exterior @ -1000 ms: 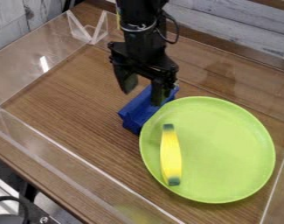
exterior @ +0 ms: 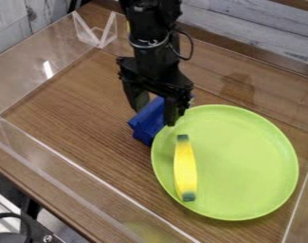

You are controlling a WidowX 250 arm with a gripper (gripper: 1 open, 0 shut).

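Note:
My black gripper (exterior: 154,100) hangs open from the top centre, its fingers around and just above a blue block (exterior: 147,122), which it partly hides. The block lies on the wooden surface at the left edge of a green plate (exterior: 244,166). A yellow banana-like object (exterior: 186,173) lies on the plate's left part.
The wooden surface (exterior: 74,123) is clear to the left and behind. Clear plastic walls edge it at left and front, and white boards run along the back. A black cable lies at the bottom left.
My gripper has shifted a little down over the blue block, now covering more of it. The plate and yellow object have not moved.

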